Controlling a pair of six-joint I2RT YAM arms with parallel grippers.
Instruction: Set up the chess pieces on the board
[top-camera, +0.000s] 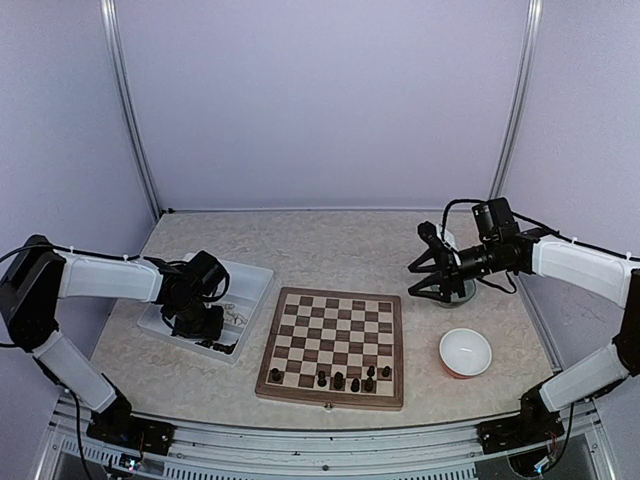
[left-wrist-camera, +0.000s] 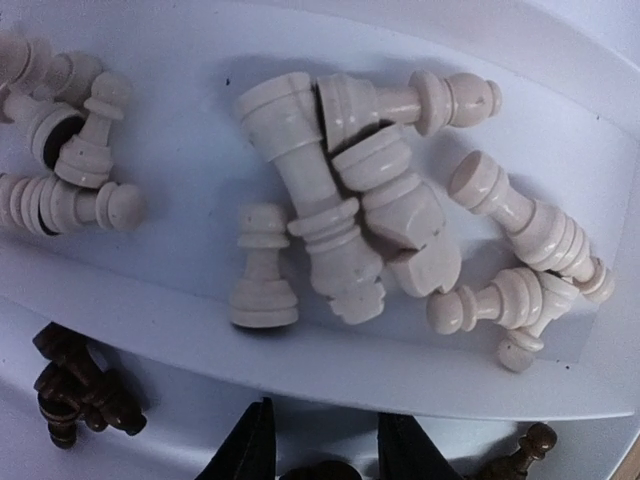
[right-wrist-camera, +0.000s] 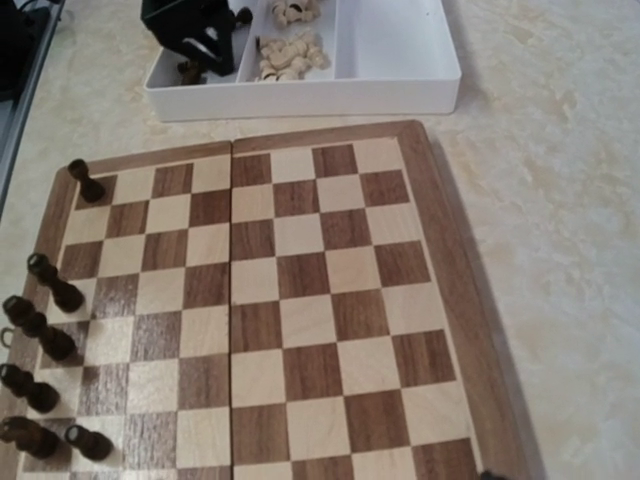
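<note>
The chessboard (top-camera: 330, 340) has several dark pieces standing along its near side; a dark pawn (right-wrist-camera: 88, 185) stands apart from the others. My left gripper is over the white tray (top-camera: 248, 300), fingers apart above the dark pieces' compartment. In the left wrist view, dark pieces (left-wrist-camera: 85, 390) lie there, partly hidden at the bottom edge, and white pieces (left-wrist-camera: 320, 250) lie heaped in the neighbouring compartment. My right gripper (top-camera: 430, 282) hangs open at the right, beyond the board, with nothing between its fingers.
A white bowl (top-camera: 465, 350) sits right of the board, and another round container (top-camera: 458, 298) is under the right gripper. The back middle of the table is clear. In the right wrist view, the tray's right compartment (right-wrist-camera: 390, 40) is empty.
</note>
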